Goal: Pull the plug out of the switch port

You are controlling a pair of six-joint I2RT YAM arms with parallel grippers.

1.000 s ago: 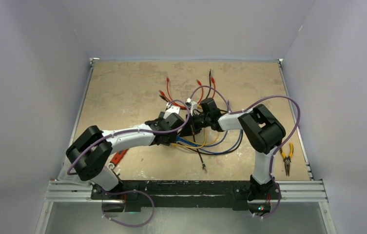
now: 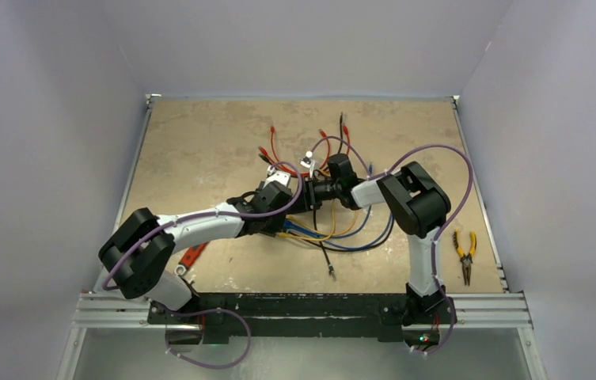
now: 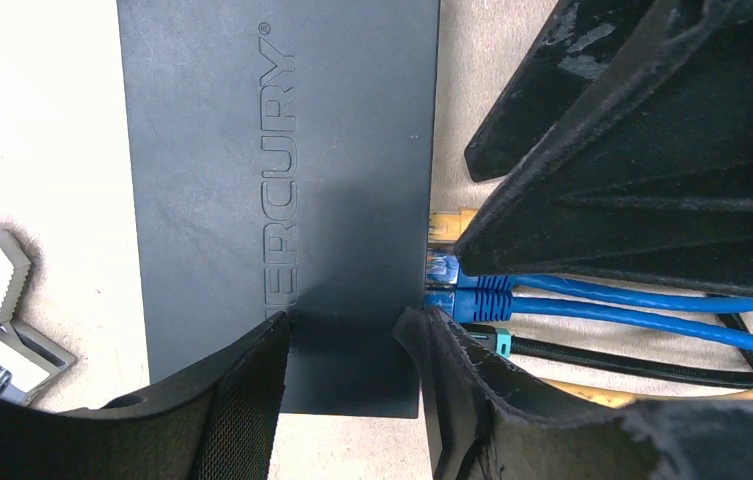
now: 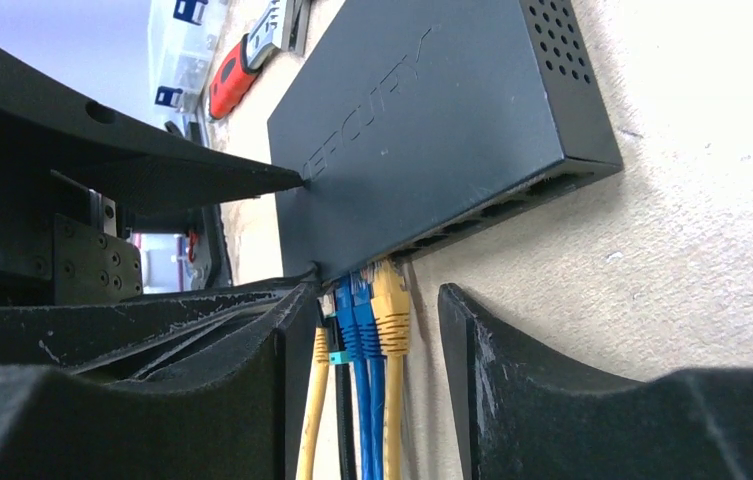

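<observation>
The black switch (image 3: 352, 120) lies flat, with several cable plugs in a row along its port side. A yellow plug (image 4: 390, 300) is at one end of the cluster, and a blue plug (image 4: 364, 310) sits beside it. My right gripper is open, its fingers on either side of the yellow and blue plugs, holding none. Above the switch's top face, my left gripper stands part open with empty fingers. One of its fingers (image 3: 435, 370) is near the port edge, beside a black plug (image 3: 492, 340) with a green collar.
A red-handled tool (image 2: 191, 256) lies left of the switch. Yellow pliers (image 2: 465, 255) rest at the far right. Red cables (image 2: 273, 144) spread behind the grippers, and blue cables (image 2: 373, 237) loop across the front. The two grippers are very close together.
The left arm has shifted slightly left. The right arm's elbow has swung a little left and its gripper has moved slightly back. The cables look unchanged.
</observation>
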